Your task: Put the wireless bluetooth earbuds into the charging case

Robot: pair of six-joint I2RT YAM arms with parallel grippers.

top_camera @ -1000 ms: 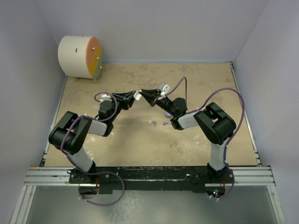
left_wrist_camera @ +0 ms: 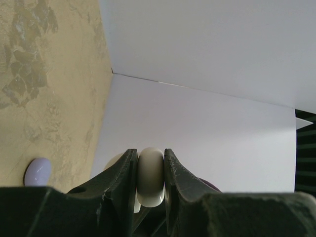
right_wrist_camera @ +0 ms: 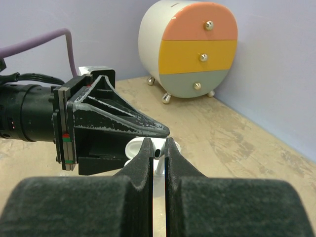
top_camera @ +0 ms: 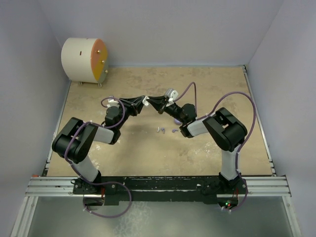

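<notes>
My two grippers meet near the middle in the top view, around small white objects. My left gripper is shut on a white rounded piece (left_wrist_camera: 150, 180) in the left wrist view, with another pale part partly hidden behind it. In the right wrist view my right gripper is shut on a small white piece (right_wrist_camera: 158, 141), held against the white case (right_wrist_camera: 135, 146) at the left gripper's fingertips. Whether an earbud sits inside the case is hidden by the fingers.
Several small pale and purple pieces (top_camera: 163, 130) lie on the table below the grippers, and a purple object (top_camera: 177, 121) is partly under the right arm. A round cabinet (top_camera: 79, 59) stands at the back left. The front of the table (top_camera: 148, 158) is clear.
Both grippers have shifted very slightly, by a few pixels at most, while staying together around the white pieces.
</notes>
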